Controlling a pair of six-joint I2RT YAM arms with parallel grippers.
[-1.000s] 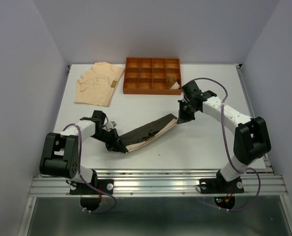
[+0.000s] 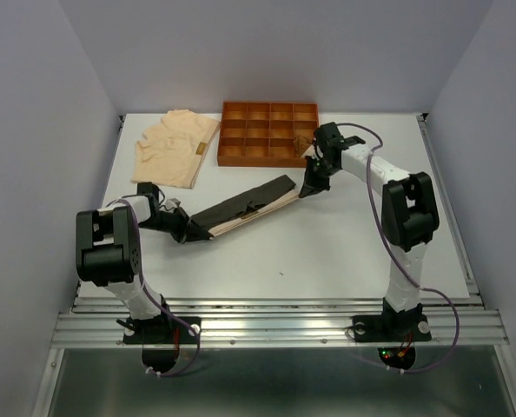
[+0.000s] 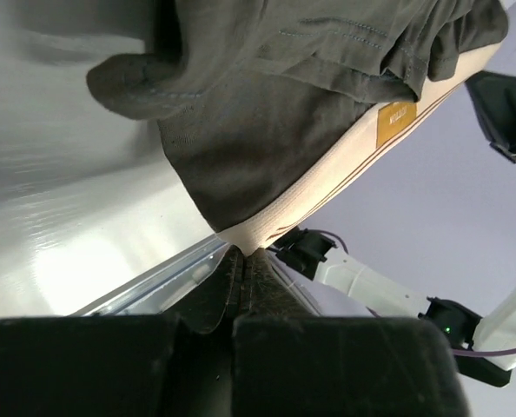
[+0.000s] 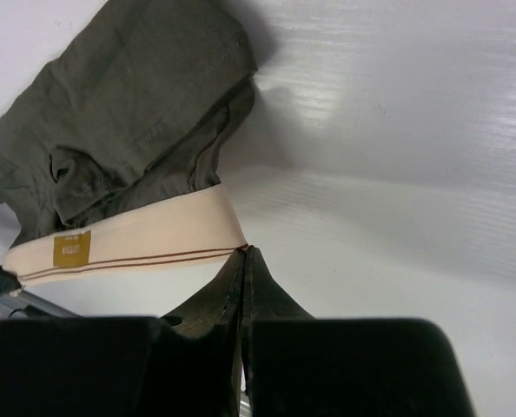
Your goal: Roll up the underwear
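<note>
A dark grey-green pair of underwear (image 2: 244,201) hangs stretched between my two grippers, its pale peach waistband (image 2: 256,215) toward the front. My left gripper (image 2: 209,236) is shut on one end of that waistband. At the opposite end, my right gripper (image 2: 301,195) is shut on the other corner. Close up, the band's corner enters the left fingertips, and in the right wrist view the other corner meets the fingertips (image 4: 249,252). A golden label (image 4: 72,249) marks the band's middle. The grey cloth is folded, with its lower part partly bunched.
A brown compartment box (image 2: 267,162) stands at the back, one pale-brown item (image 2: 303,143) in its right side. Flat peach underwear (image 2: 167,146) lies at the back left. The table's front and right areas (image 2: 362,252) are clear.
Both grippers have moved back and to the left with the waistband ends, carrying the underwear that way. The band has gone from slightly sagging to nearly straight.
</note>
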